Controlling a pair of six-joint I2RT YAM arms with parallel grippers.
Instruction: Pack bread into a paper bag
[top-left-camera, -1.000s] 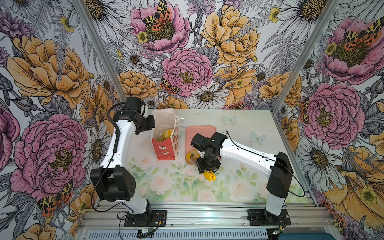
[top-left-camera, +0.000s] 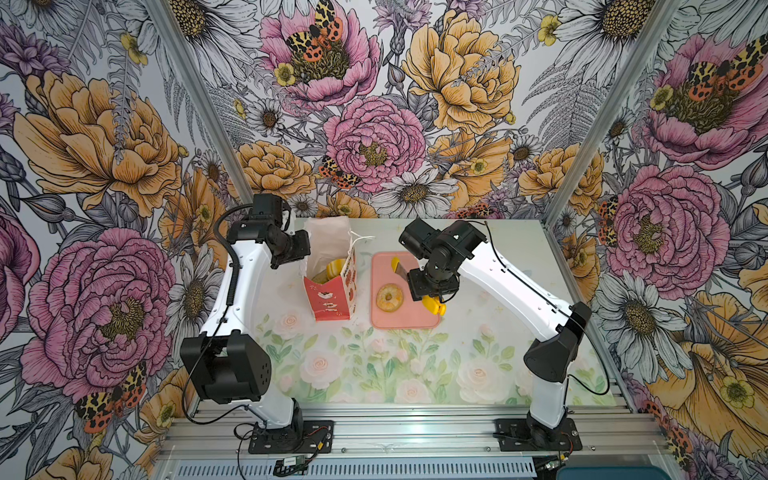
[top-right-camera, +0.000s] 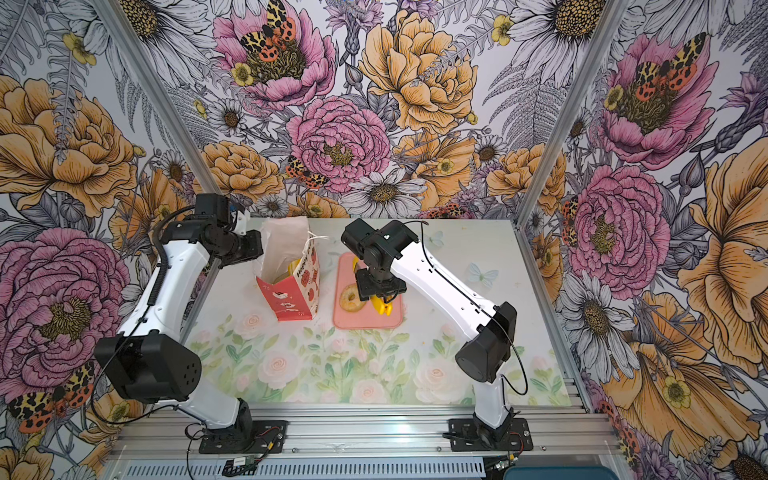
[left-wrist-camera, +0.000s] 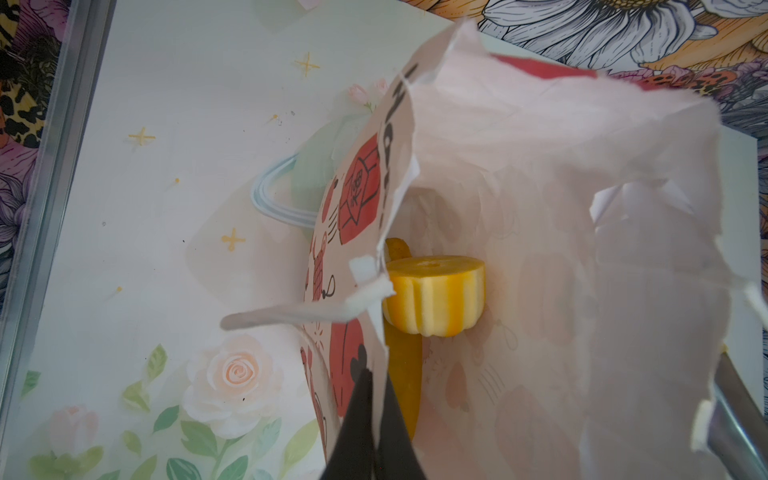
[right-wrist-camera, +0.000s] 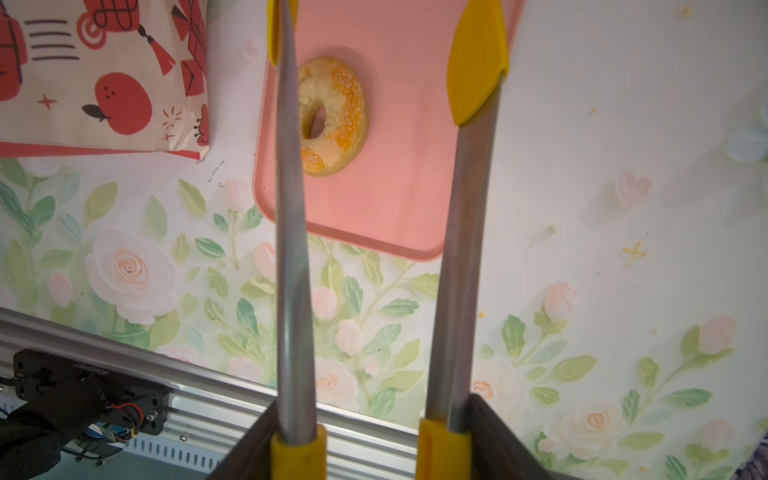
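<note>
The paper bag (top-left-camera: 328, 300), red and white with printed pictures, stands upright with its mouth open. In the left wrist view, a fluted yellow bread (left-wrist-camera: 436, 296) lies inside it over a longer yellow piece (left-wrist-camera: 406, 376). My left gripper is shut, the bag's edge running between its dark fingertips. On the pink tray (right-wrist-camera: 384, 216) lies a ring-shaped bread (right-wrist-camera: 340, 116) with an orange-yellow topping. Over that tray hangs my right gripper, holding open tongs with long metal arms (right-wrist-camera: 468, 240) and yellow tips. One arm of the tongs partly covers the ring bread; the tongs are gripped.
Beside the bag's right side, the tray leaves a narrow strip of table. A white handle (left-wrist-camera: 312, 312) sticks out from the bag. The flowered table (top-left-camera: 496, 352) is clear at the front and right.
My right arm has moved away from the table's front edge, farther back over the tray, uncovering the ring bread in the top left view. The left arm and bag have stayed put.
</note>
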